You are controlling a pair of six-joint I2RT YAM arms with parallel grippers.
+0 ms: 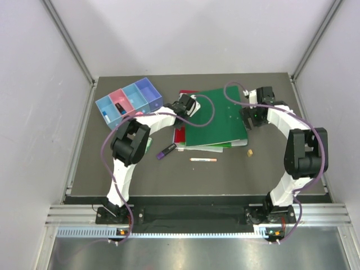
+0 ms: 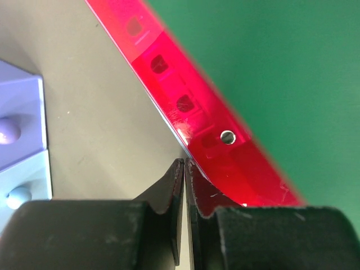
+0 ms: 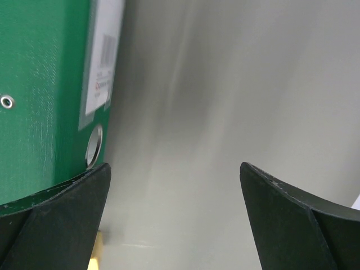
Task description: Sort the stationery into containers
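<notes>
The large green binder (image 1: 216, 115) lies on top of a red folder (image 1: 180, 135), whose left edge sticks out beneath it. My left gripper is shut at that red edge, its right finger (image 2: 203, 194) showing dark red under or against the folder; whether the edge is pinched cannot be made out. My right gripper stands open at the binder's right side, its left finger (image 3: 73, 216) close against the spine, with bare table between the fingers. A divided box (image 1: 156, 100) with blue, pink and purple compartments stands at the back left.
In front of the stack lie a purple-black marker (image 1: 166, 151), a white-orange pen (image 1: 203, 160) and a small yellow piece (image 1: 250, 152). A green item (image 1: 148, 145) is partly hidden by the left arm. The front of the table is mostly bare.
</notes>
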